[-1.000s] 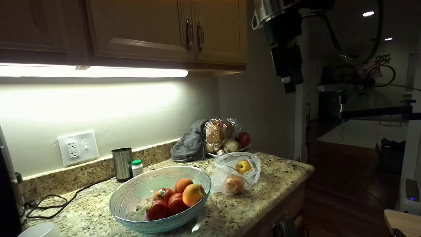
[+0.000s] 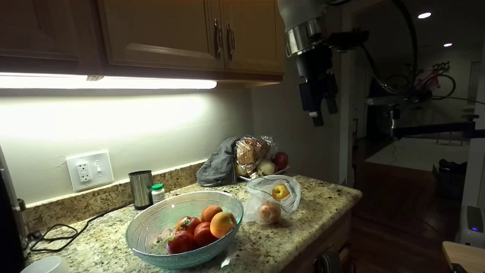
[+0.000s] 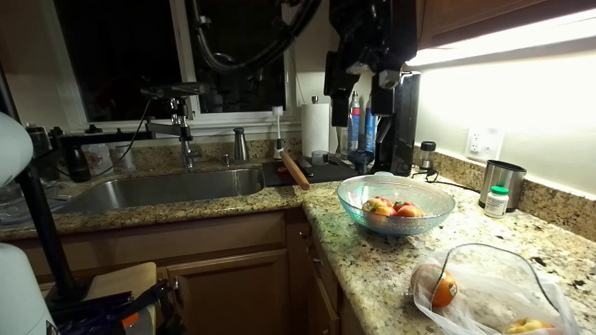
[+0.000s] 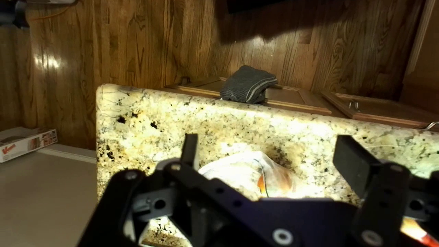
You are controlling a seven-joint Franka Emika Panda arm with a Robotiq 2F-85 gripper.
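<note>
High above the counter's right end, my gripper (image 2: 325, 118) points down, open and empty. In the wrist view its two fingers (image 4: 354, 164) stand wide apart, with the mesh bag (image 4: 234, 168) far below between them. That white see-through bag (image 2: 254, 204) lies on the counter with a yellow fruit (image 2: 280, 192) and an orange-red fruit (image 2: 269, 212) in it. Left of the bag is a teal glass bowl (image 2: 150, 218) holding several red and orange fruits (image 2: 222, 225). Much of the bag is hidden behind the gripper body in the wrist view.
By the wall stand a steel cup (image 2: 141, 189) and a green-capped bottle (image 2: 158, 193). A grey cloth (image 2: 219, 163) and bagged bread (image 2: 251, 152) sit behind the mesh bag. Overhead cabinets (image 2: 163, 32) hang to the left of the arm. Bare counter (image 2: 327, 195) lies right of the bag.
In exterior view 1 my gripper has shifted left and somewhat lower, and turned so both fingers show apart. The bag, bowl and fruits have not moved.
</note>
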